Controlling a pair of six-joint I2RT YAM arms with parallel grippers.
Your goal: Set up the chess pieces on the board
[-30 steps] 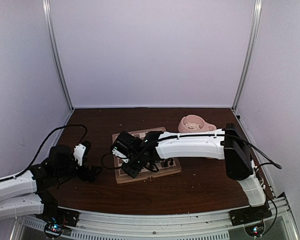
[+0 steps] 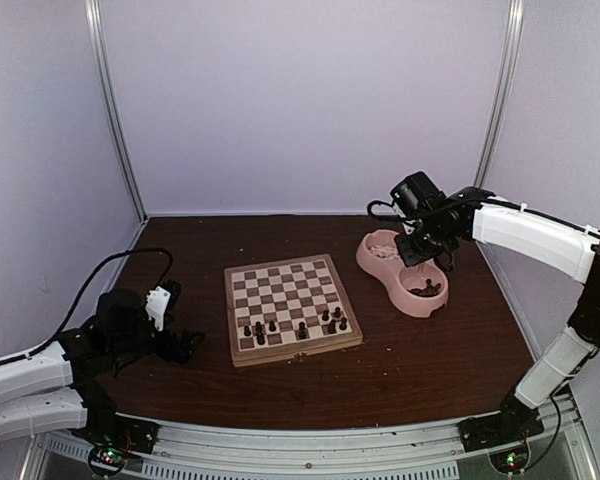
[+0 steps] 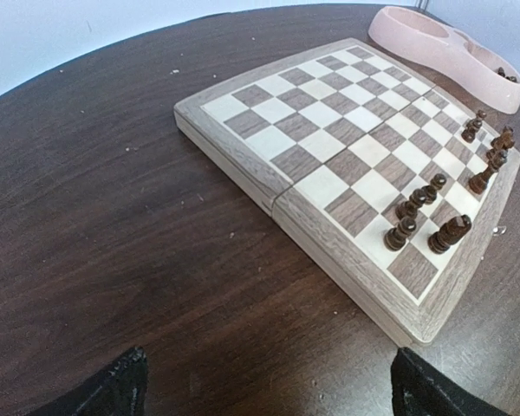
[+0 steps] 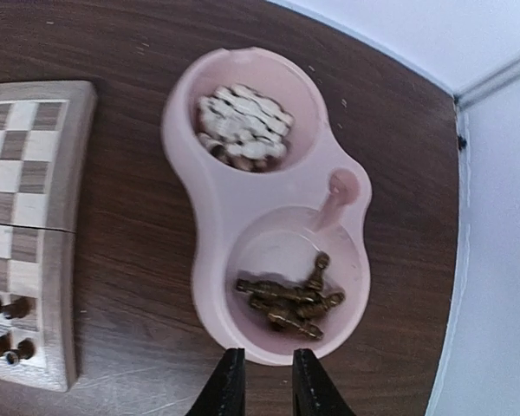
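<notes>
The chess board (image 2: 293,300) lies flat at mid-table, with several dark pieces (image 3: 455,232) standing along its near side. A pink two-bowl dish (image 4: 217,204) is to its right. White pieces (image 4: 245,121) fill the far bowl, and a small pile of dark pieces (image 4: 286,303) lies in the near one. Over the dish hangs my right gripper, partly open, with nothing between its fingers. My left gripper is wide open and empty, above the table left of the board.
Bare table (image 2: 280,390) lies in front of the board and behind it. Pale walls (image 2: 300,110) close off the back and sides. The right wall (image 4: 494,225) stands a short way from the dish.
My right arm has swung from over the board to the right and now hangs above the pink dish, leaving the board uncovered. The left arm stays where it was.
</notes>
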